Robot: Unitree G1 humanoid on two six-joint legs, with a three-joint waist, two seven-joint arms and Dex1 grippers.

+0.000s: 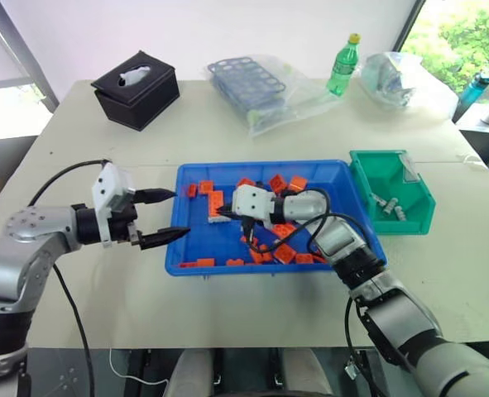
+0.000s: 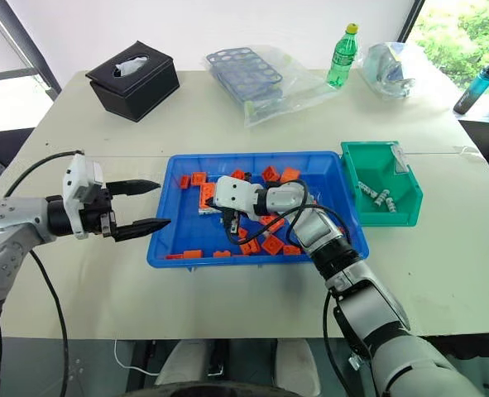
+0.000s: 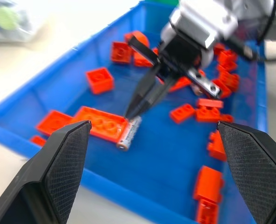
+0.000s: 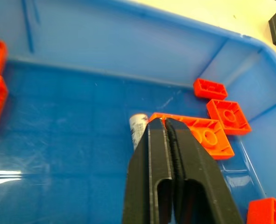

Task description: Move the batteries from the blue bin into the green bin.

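Note:
A battery (image 3: 129,132) lies on the floor of the blue bin (image 1: 211,240), against the end of a large orange block (image 3: 100,123). In the right wrist view that battery (image 4: 138,127) shows just past the fingertips. My right gripper is shut, its fingers meeting with nothing between them, low over the battery and block. At the blue bin's left edge, my left gripper (image 1: 176,217) stands wide open and empty. The green bin (image 1: 426,217) at the right holds several batteries (image 1: 390,205).
Several loose orange blocks (image 1: 285,253) are scattered in the blue bin, many on its right and near sides. A black tissue box (image 1: 136,103), a bagged blue tray (image 1: 248,83) and a green bottle (image 1: 343,66) stand at the back. The table's front strip is clear.

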